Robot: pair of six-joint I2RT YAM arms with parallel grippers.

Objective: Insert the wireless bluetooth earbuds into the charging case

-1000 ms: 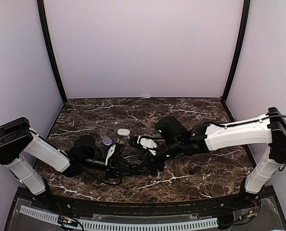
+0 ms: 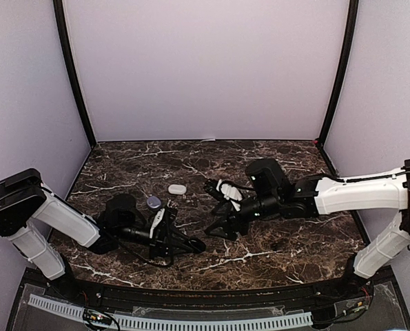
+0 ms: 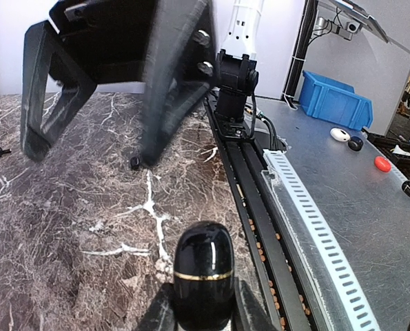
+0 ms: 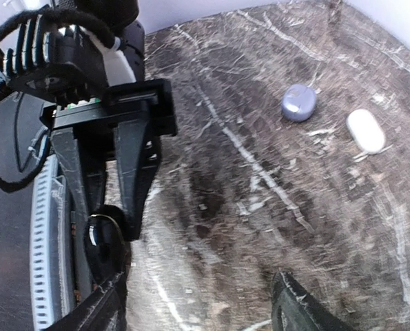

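The glossy black charging case [image 3: 203, 258], with a thin gold line around it, is held by my left gripper, which is shut on it. Its lid looks closed. In the right wrist view the case [image 4: 107, 245] hangs left of my right gripper, whose fingers [image 4: 301, 307] stand wide apart with nothing between them. From the left wrist view, that right gripper shows above and beyond the case, not touching it. Two small black pieces lie on the table, probably earbuds: one piece [image 3: 134, 162] nearer, the other piece [image 3: 3, 152] at far left.
A purple case [image 2: 154, 202] and a white case [image 2: 177, 189] lie on the marble table behind the left gripper. A blue bin [image 3: 335, 100] stands beyond the table edge rail [image 3: 242, 200], with several small items near it. The table's back half is largely clear.
My right gripper was at the case a second ago. It has since moved away to the right. The left arm has stayed still.
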